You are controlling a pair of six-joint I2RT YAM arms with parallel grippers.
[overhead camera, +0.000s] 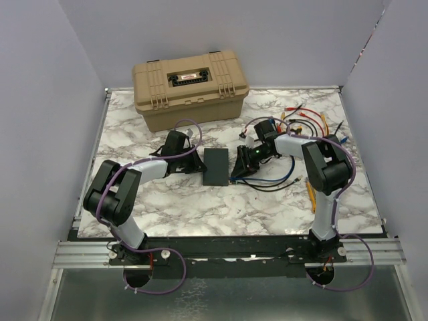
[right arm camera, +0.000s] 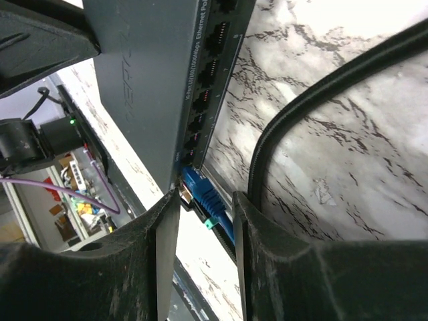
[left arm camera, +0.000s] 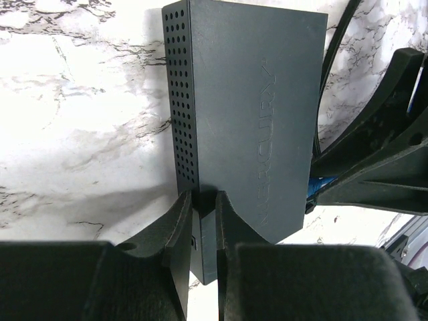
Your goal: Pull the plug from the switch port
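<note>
A dark grey switch lies flat on the marble table. My left gripper is shut at its perforated left side, with the wall's edge pinched between the fingertips. Along the opposite side runs a row of ports, several of them empty. A blue plug sits at the port near the end of that row, its blue cable trailing right. Around this plug stands my right gripper, part open, one finger to each side. A gap still shows between the plug and the right-hand finger.
Beside the blue plug, a black cable also runs up to the switch. Another black cable loop lies close to the right gripper. A tan toolbox stands at the back; several loose cables lie at the far right. The front table is clear.
</note>
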